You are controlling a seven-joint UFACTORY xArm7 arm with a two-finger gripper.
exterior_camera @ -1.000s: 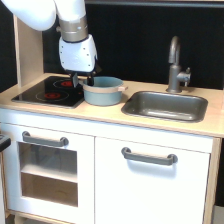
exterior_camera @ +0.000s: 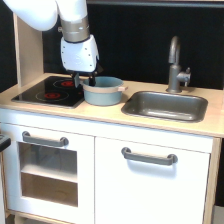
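A grey-blue pot (exterior_camera: 103, 95) with a pale handle on its right side stands on the wooden counter, close to the right edge of the black stovetop (exterior_camera: 42, 93). From the upper left, the white arm reaches down to it. The dark gripper (exterior_camera: 86, 79) is at the pot's left rim, above the stovetop's right part. Its fingers are small and dark against the background, so their gap and any contact with the pot are unclear.
Right of the pot, a metal sink (exterior_camera: 165, 105) is set into the counter (exterior_camera: 128, 120), with a dark faucet (exterior_camera: 177, 70) behind it. Below are white cabinet doors (exterior_camera: 150, 185) with grey handles. Bare counter lies between pot and sink.
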